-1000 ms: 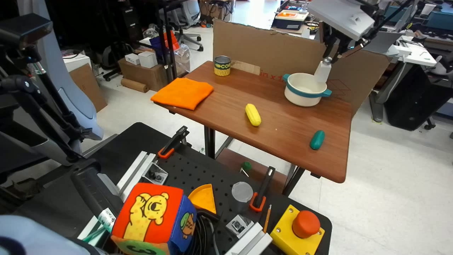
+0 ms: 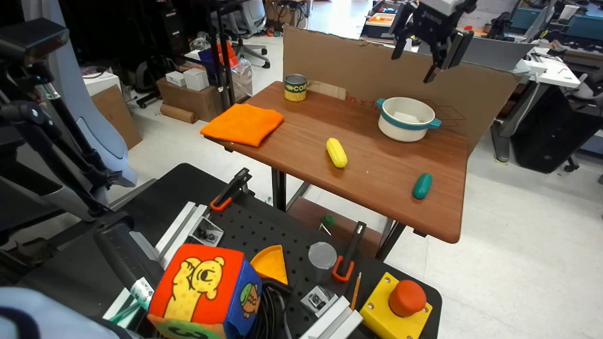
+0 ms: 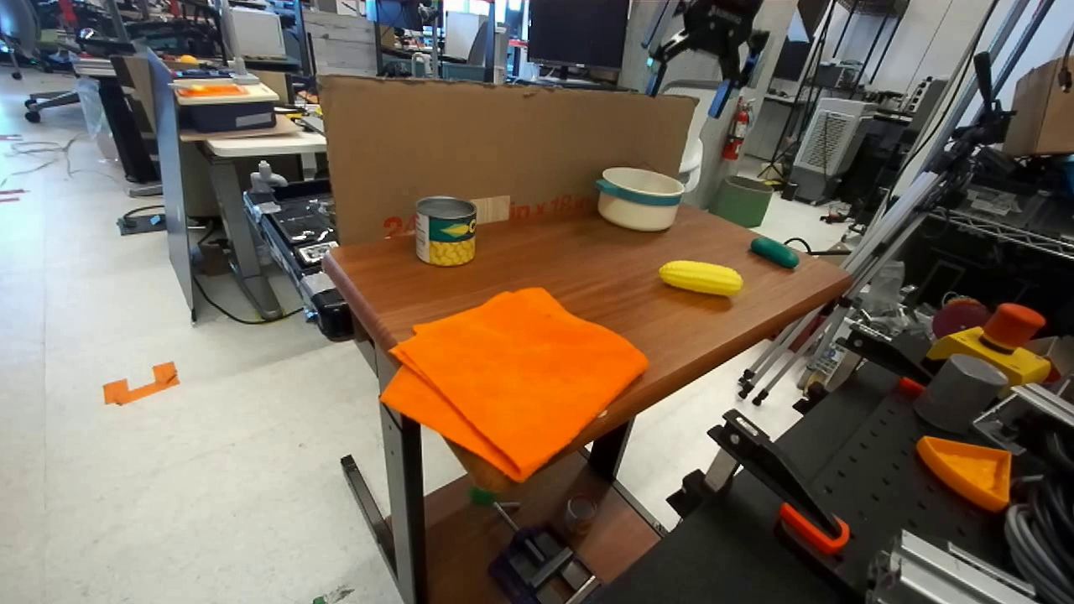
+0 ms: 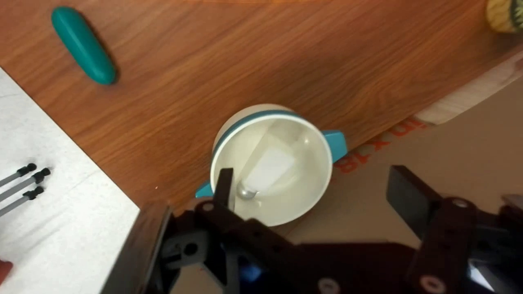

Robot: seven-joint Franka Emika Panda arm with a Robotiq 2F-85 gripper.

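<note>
Above the back right of the wooden table, my gripper [image 2: 414, 67] stands open with nothing between its fingers. Below it is a cream pot [image 2: 402, 132] with teal handles. Inside the pot lies a white object with a silvery rounded end [image 4: 267, 171], perhaps a salt shaker, resting against the pot's floor. In the wrist view one finger [image 4: 224, 188] overlaps the pot's near rim, while the other is off to the right over the cardboard. A yellow corn cob [image 2: 337, 153] and a dark green oblong piece [image 2: 422, 186] lie apart on the table.
An orange cloth [image 3: 523, 377] is folded at the table's left end, partly over the edge. A corn can [image 3: 445, 231] stands upright at the back left. Upright cardboard [image 3: 503, 141] lines the back edge.
A second ago the gripper held the white object at the pot's right side. Now that object is inside the pot, and the gripper has risen, open and empty.
</note>
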